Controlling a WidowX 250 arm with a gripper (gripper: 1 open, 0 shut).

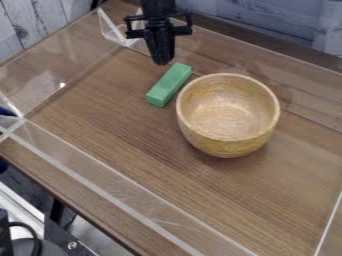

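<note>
My black gripper [163,52] is at the top centre of the camera view, shut with nothing seen between its fingers. It hangs above and just behind a green block [167,85], which lies on the wooden floor of the work area [120,160]. A round tan bowl [226,113] stands to the right of the block.
Clear plastic walls [34,130] edge the area on the left. The front and left of the wooden surface are clear, as is the strip behind the bowl.
</note>
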